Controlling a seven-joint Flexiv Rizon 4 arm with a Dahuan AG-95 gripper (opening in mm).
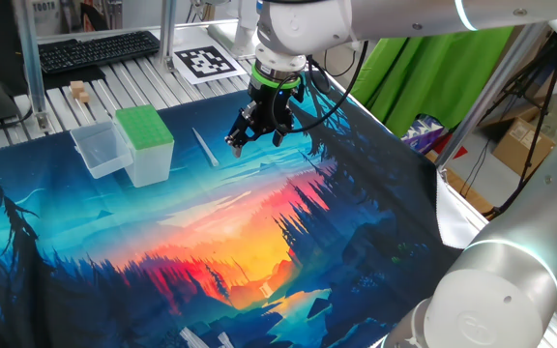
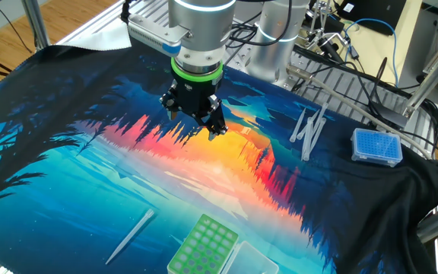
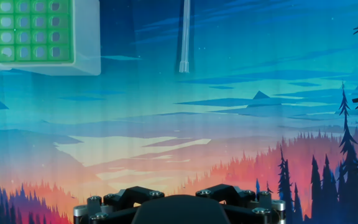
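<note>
My gripper (image 1: 257,146) hangs above the printed cloth, its two fingers spread apart with nothing between them. In the second exterior view the gripper (image 2: 195,125) is over the orange part of the print. A single translucent pipette (image 2: 131,234) lies alone on the blue area, apart from the gripper. The wrist view shows one end of this pipette (image 3: 185,43) at the top, ahead of the fingers. Beside it stands a box with a green gridded top (image 1: 144,129), its open clear lid (image 1: 102,149) adjoining it. Several more pipettes (image 2: 309,133) lie in a loose group across the cloth.
A blue-topped box (image 2: 376,146) sits near the cloth's edge beyond the pipette group. A keyboard (image 1: 100,52), a printed marker board (image 1: 207,63) and small wooden blocks (image 1: 79,91) rest on the slatted table. The cloth's middle is clear, with some folds.
</note>
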